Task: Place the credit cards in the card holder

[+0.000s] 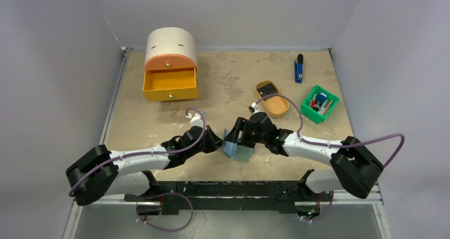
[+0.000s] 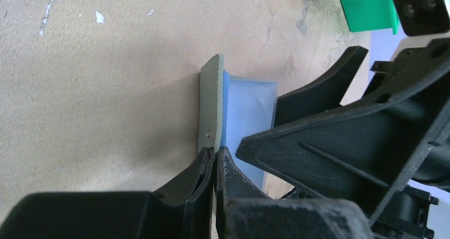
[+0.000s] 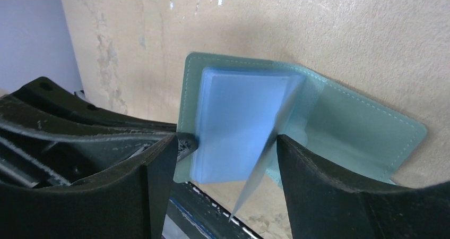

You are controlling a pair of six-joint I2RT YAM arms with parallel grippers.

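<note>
The grey-green card holder stands open near the front of the table, with blue-tinted clear sleeves inside. In the left wrist view its upright cover runs down between the tips of my left gripper, which is shut on it. My right gripper is open over the sleeves; one finger lies at the cover's side. A raised clear flap passes by its other fingertip, and I cannot tell whether they touch. No separate credit card can be made out.
Behind the right arm stands an orange tray with a black item in it. A green basket of small things is at right, a blue stapler behind it. A cabinet with an open yellow drawer stands back left.
</note>
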